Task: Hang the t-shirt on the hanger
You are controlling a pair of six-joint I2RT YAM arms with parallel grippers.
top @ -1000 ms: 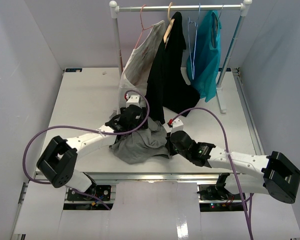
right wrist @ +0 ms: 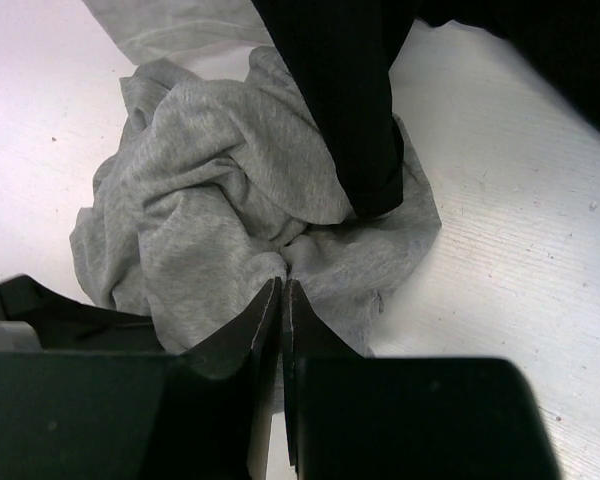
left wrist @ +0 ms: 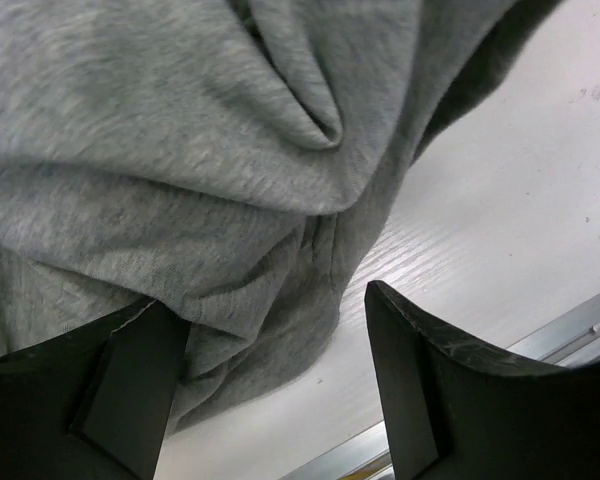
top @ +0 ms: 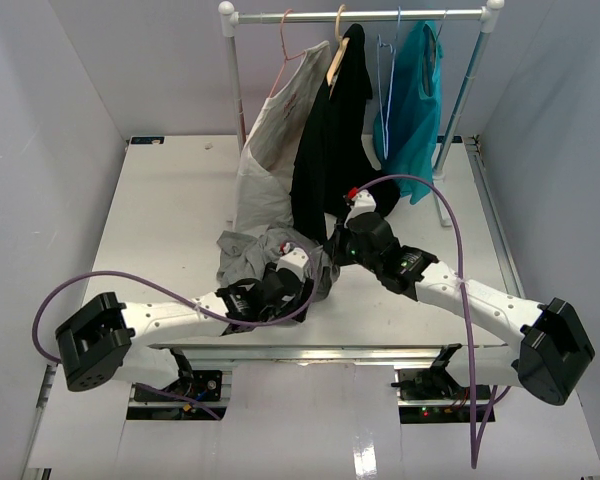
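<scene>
The grey t shirt [top: 246, 252] [right wrist: 210, 160] lies crumpled on the white table beneath the rack. My left gripper [top: 293, 297] is over its front part, fingers apart with folds of fabric close below and between them. My right gripper [top: 332, 250] is at the shirt's right side, fingertips together, with a stretch of grey cloth drawn toward it; it is shut on that cloth. Empty blue hangers [top: 384, 90] hang on the rail.
The rack [top: 270, 17] holds a pale garment [top: 280, 140], a black garment [top: 340, 130] with a sleeve hanging over the shirt, and a teal one [top: 410, 110]. The table [top: 160, 210] is clear at left and right.
My left gripper has moved from the back of the shirt toward the front and right. My right gripper has moved up and back, pulling the shirt's right part with it.
</scene>
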